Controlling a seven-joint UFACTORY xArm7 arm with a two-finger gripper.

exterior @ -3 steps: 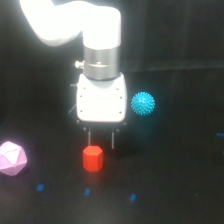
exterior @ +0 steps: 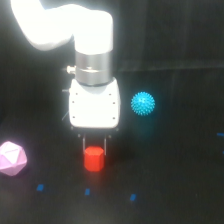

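Observation:
The white arm reaches down from the top left to its gripper (exterior: 94, 142), whose thin fingers stand on either side of a red hexagonal block (exterior: 94, 160), around its upper part. Whether they touch the block is hard to tell. The block rests on the dark surface.
A cyan spiky ball (exterior: 142, 103) sits to the right of the gripper, and a pink faceted object (exterior: 11, 158) lies at the left edge. Small blue marks dot the dark floor (exterior: 170, 175). The lower right is clear.
The gripper has come down and slightly left onto the red block, and its fingers stand about as far apart as before. The other objects look unmoved.

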